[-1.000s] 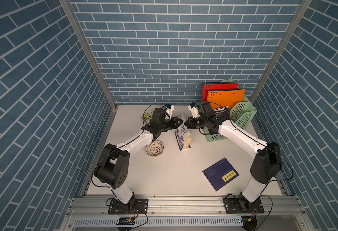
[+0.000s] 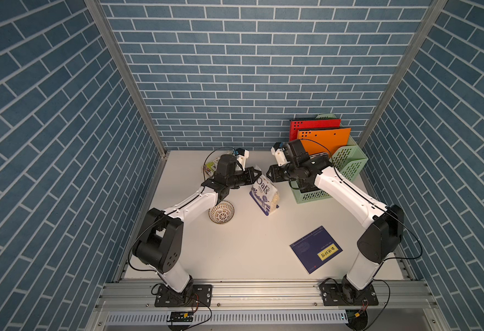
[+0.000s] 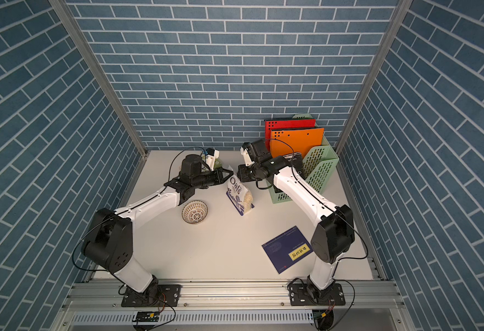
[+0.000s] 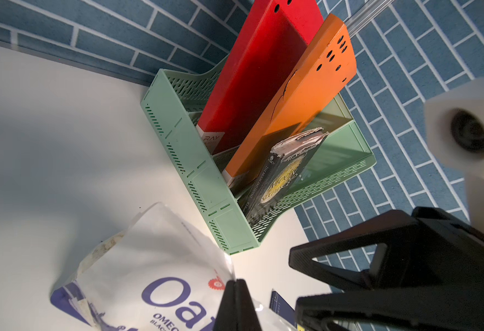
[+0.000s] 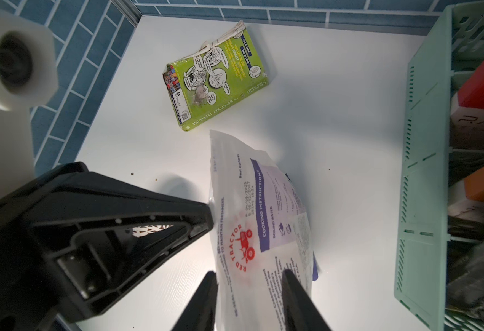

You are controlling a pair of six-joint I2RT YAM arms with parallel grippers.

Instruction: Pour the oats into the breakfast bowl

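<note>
The oats bag (image 2: 265, 194) stands slumped and leaning on the table between my grippers, its printed white side filling much of both wrist views. My left gripper (image 2: 254, 175) is shut at the bag's top; in the left wrist view its fingertips meet over the white bag, with no clear material between them. My right gripper (image 2: 272, 172) stands open just right of the bag top, its two fingers apart in front of the bag in the right wrist view. The patterned breakfast bowl (image 2: 221, 212) rests left of the bag, below my left arm.
A green rack (image 3: 319, 168) with red and orange folders and a dark book stands at the back right. A green book (image 5: 214, 77) lies at the back left, behind my left gripper. A dark blue flat item (image 2: 310, 245) lies at the front right. The front middle is clear.
My right gripper has risen and drawn back slightly from the bag's top; the bag has sagged over toward the right. My left gripper is nearly still.
</note>
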